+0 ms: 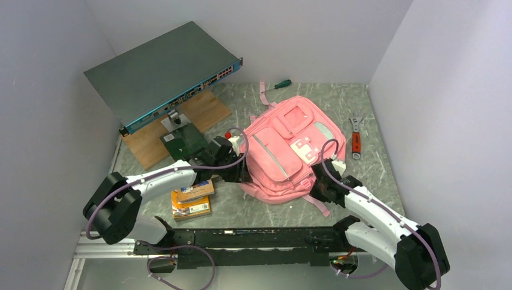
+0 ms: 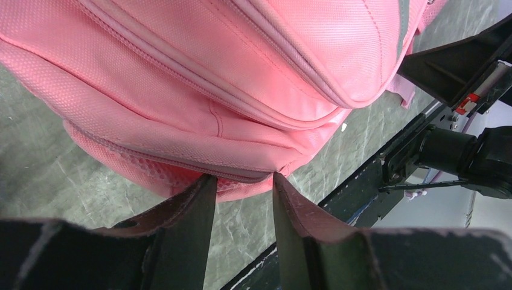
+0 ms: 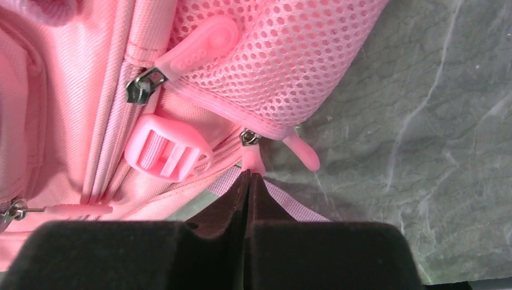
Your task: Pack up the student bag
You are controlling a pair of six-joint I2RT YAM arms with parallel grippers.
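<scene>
The pink backpack (image 1: 290,145) lies flat on the marble surface. At its left edge, my left gripper has its fingers part open, their tips at a zipped fold (image 2: 181,154); whether fabric is between them is unclear. My right gripper is shut by the bag's lower right, its tips over a pink zipper pull (image 3: 252,156), beside a plastic buckle (image 3: 169,148) and mesh pocket (image 3: 272,66).
Boxes (image 1: 190,207) lie front left. A green board (image 1: 180,140) and wooden plank (image 1: 205,109) sit under a large switch (image 1: 160,72). A screwdriver (image 1: 281,84) and red-handled wrench (image 1: 356,139) lie behind and right.
</scene>
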